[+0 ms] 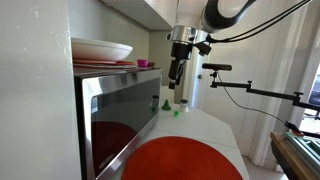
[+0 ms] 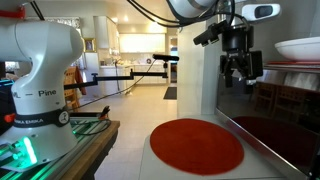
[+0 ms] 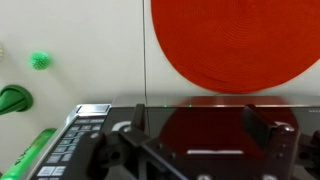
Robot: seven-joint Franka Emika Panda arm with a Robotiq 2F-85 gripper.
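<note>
My gripper [image 1: 177, 82] hangs in the air in front of the microwave [image 1: 127, 98], well above the counter. Its fingers stand open, and in the wrist view nothing shows between the dark fingers. Below them lies the microwave's dark glossy front, with a keypad [image 3: 68, 152] to the left. A large round red mat [image 1: 180, 160] lies flat on the white counter before the microwave. In exterior view 2 the gripper [image 2: 241, 80] is above and behind the mat [image 2: 196, 146], apart from it.
On top of the microwave sit a white bowl [image 1: 101, 53] and a pink cup [image 1: 142, 63]. A green cone [image 3: 14, 99], a green ball [image 3: 40, 61] and a green bottle [image 3: 28, 156] are at the keypad side. Nothing stands on the mat.
</note>
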